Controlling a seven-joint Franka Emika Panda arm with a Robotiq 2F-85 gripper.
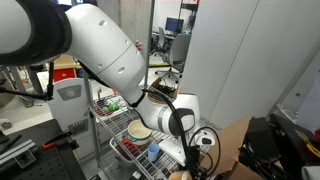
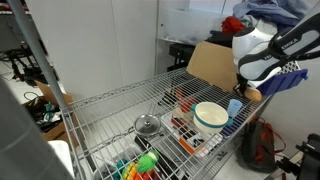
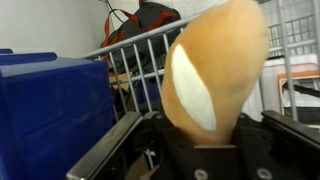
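Note:
A rounded orange-tan object with a white patch fills much of the wrist view, very close to the camera. It stands between the dark fingers of my gripper; whether both fingers press on it is not clear. In exterior view 2, the orange-tan object shows just below my gripper, at the right end of the wire rack. Exterior view 1 shows only a bit of it at the bottom edge, with the fingertips largely hidden.
A blue cup and a pale bowl stand on the wire rack near my gripper. A metal pot sits farther along. A blue basket is close by at the right, and a cardboard sheet leans behind.

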